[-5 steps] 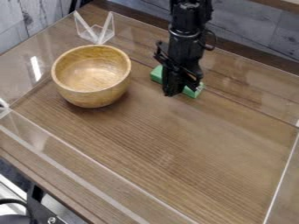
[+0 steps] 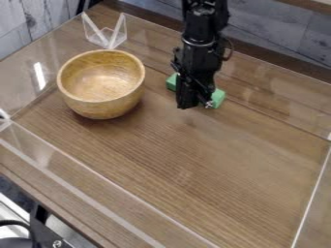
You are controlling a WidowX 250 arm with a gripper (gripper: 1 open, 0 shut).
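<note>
The black robot gripper reaches down from the top centre, over a green object that lies on the wooden table. The gripper and its arm hide part of the green object. Whether the fingers are open or shut, and whether they hold the object, is too small and dark to tell.
A large tan bowl stands left of the gripper. A clear plastic object is at the upper left. The front and right of the table are clear. A black cable or fitting shows at the lower left corner.
The gripper has shifted slightly over the last second, with its lower part a little changed in angle. The bowl has not moved.
</note>
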